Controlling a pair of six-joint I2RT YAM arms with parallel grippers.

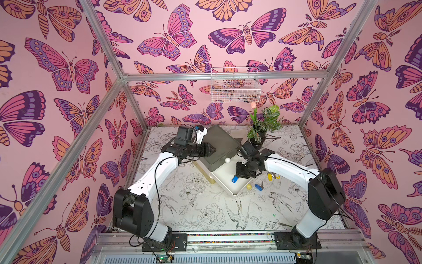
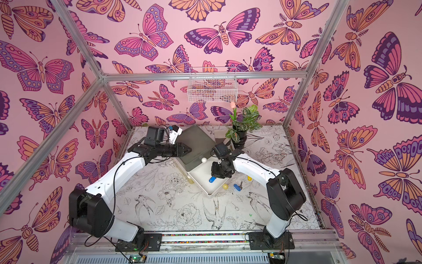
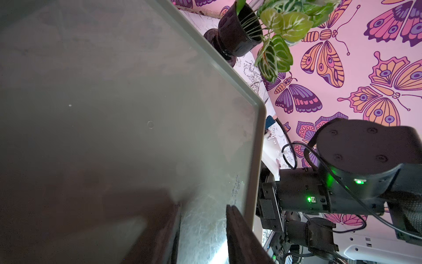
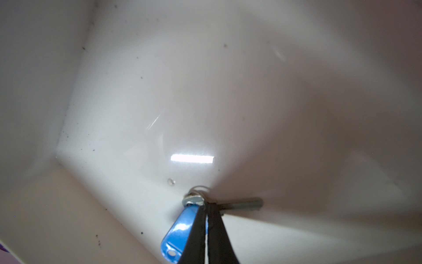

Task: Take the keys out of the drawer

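Note:
The white drawer [image 1: 225, 181] is pulled out from under the grey-topped unit [image 1: 222, 143]. Inside it, in the right wrist view, lie the keys: a blue tag [image 4: 177, 237], a ring and a metal key [image 4: 241, 204]. My right gripper reaches down into the drawer, its fingertips close together over the keys beside the ring. Only a narrow gap shows between them, and whether they grip the key is unclear. My left gripper is at the grey top, fingers apart; what lies between them lower down is hidden.
Outside the drawer on the table lie a second blue-tagged key [image 1: 259, 187] and yellow items [image 1: 270, 176]; a yellow ball-shaped knob is on the drawer's front. A white ball-shaped knob [image 1: 227, 160] stands by the grey top. Behind is a potted plant [image 1: 259, 132]. The front left of the table is clear.

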